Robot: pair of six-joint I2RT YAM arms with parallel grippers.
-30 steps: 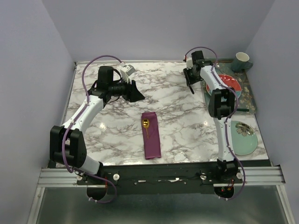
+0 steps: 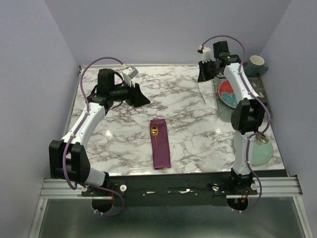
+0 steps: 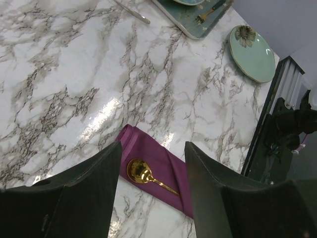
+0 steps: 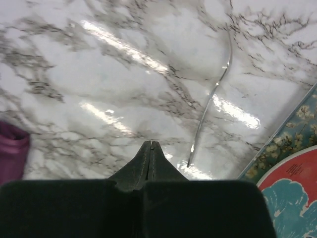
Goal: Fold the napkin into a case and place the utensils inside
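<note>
The purple folded napkin [image 2: 161, 154] lies at the front middle of the table, with a gold spoon [image 3: 139, 171] resting on it. My left gripper is open and empty, raised above the table behind the napkin. In the right wrist view my right gripper is shut, its fingertips together and nothing between them. The silver fork [image 4: 205, 110] shows as a thin curved line just right of those fingertips, apparently edge-on on the marble. Its handle [image 3: 138, 16] also appears near the top of the left wrist view.
Right of the fork stands a patterned tray [image 2: 224, 113] bearing a red and blue bowl [image 2: 228, 93]. A gold fork [image 3: 201, 18] lies in that tray. A green mug [image 2: 254, 65] is at the back right, a pale green plate [image 2: 262, 152] in front. Marble between napkin and fork is clear.
The fingers of my right gripper closed without catching the silver fork, which still lies on the marble. My right gripper has risen away from the fork. My left gripper shifted slightly.
</note>
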